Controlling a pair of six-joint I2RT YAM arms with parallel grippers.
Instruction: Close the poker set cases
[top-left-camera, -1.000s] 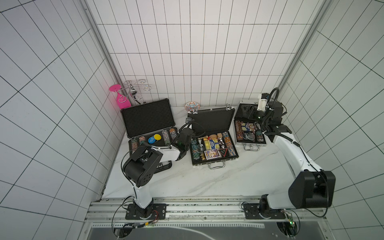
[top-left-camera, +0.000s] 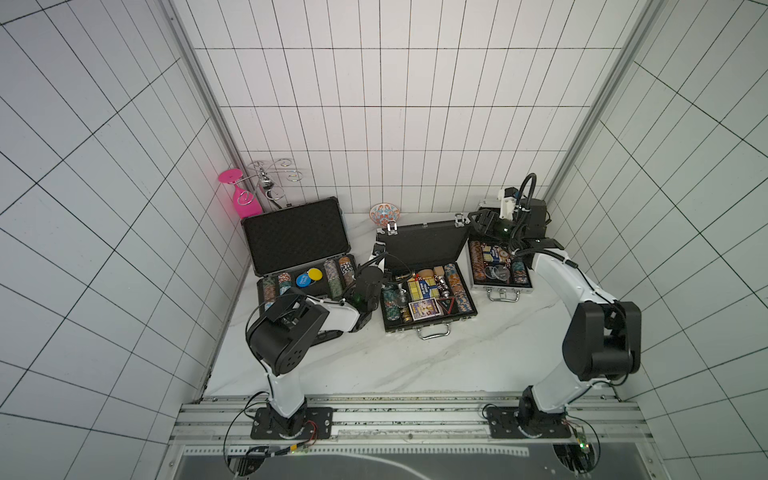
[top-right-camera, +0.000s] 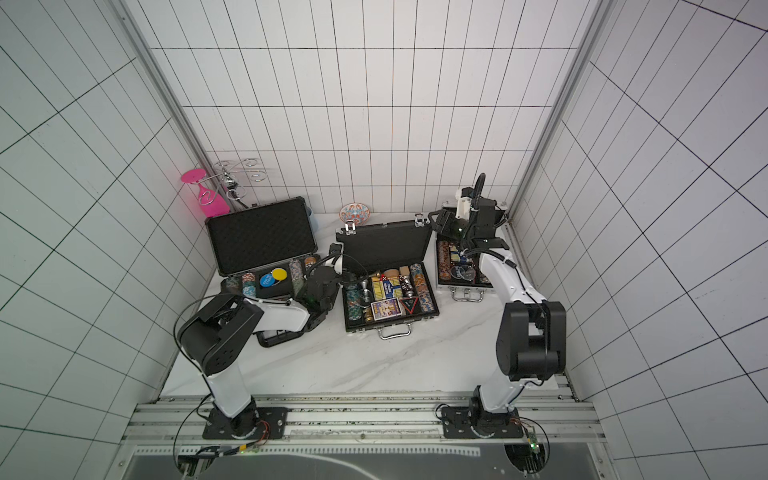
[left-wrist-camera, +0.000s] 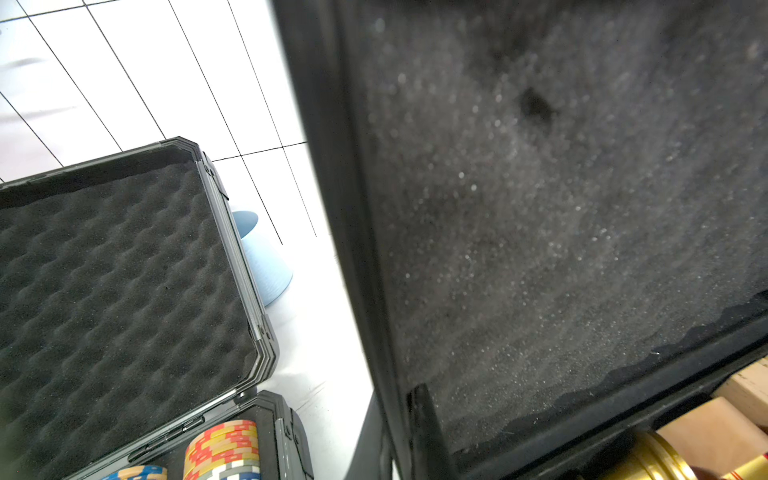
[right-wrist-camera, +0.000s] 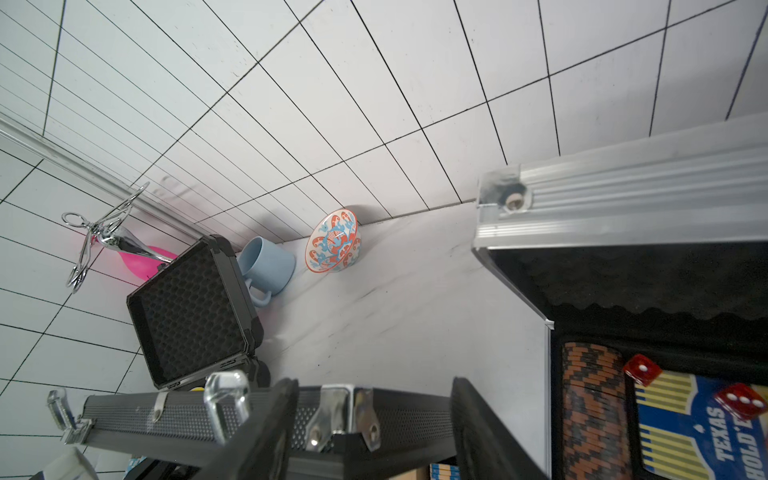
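Three open poker cases stand in a row: a black one (top-left-camera: 296, 230) on the left, a middle one (top-left-camera: 422, 244) with its lid tipped up, and a silver one (right-wrist-camera: 624, 216) at the right. My left gripper is shut at the side edge of the middle lid, whose foam lining fills the left wrist view. My right gripper is part open at the right end of that lid's top edge, its fingers on either side of the metal corner piece in the right wrist view.
A blue mug (right-wrist-camera: 268, 268) and patterned bowl (right-wrist-camera: 332, 240) stand at the back wall. A pink vase (top-left-camera: 244, 200) with a metal rack is at the back left. The front of the table (top-left-camera: 464, 360) is clear.
My right gripper has moved left from over the silver case to the middle lid's corner. My left gripper has moved slightly; the cases look much the same.
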